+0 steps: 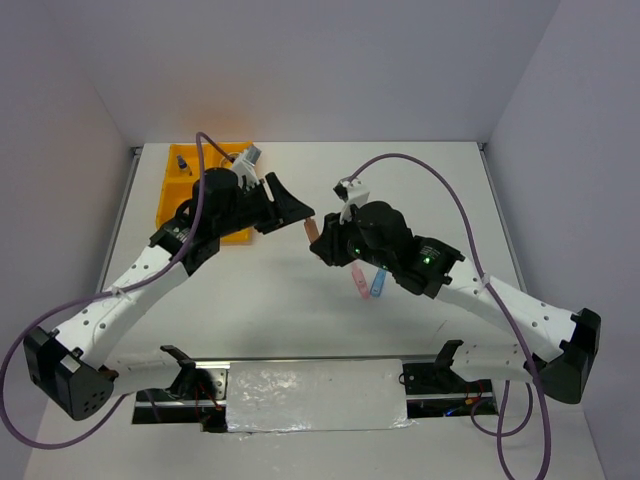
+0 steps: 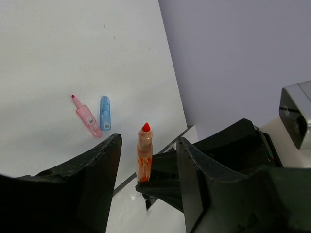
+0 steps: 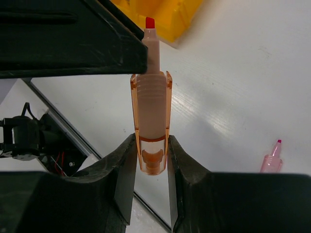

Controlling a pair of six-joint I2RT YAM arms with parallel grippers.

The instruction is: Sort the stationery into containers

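Observation:
An orange marker [image 1: 312, 230] with a red tip is held upright by its lower end in my right gripper, which is shut on it. My left gripper has closed in from the left; its fingers are part open. In the left wrist view the marker shows between its fingers with gaps on both sides. One dark left finger [image 3: 102, 48] crosses close to the marker's upper part in the right wrist view. On the table lie a pink marker [image 2: 88, 119] and a blue one [image 2: 105, 113], side by side. The yellow sectioned container [image 1: 238, 238] stands at the back left, partly hidden by the left arm.
A dark small item [image 1: 183, 165] shows in the container. The back middle and right of the white table [image 1: 430, 170] are clear. Grey walls rise behind and at both sides.

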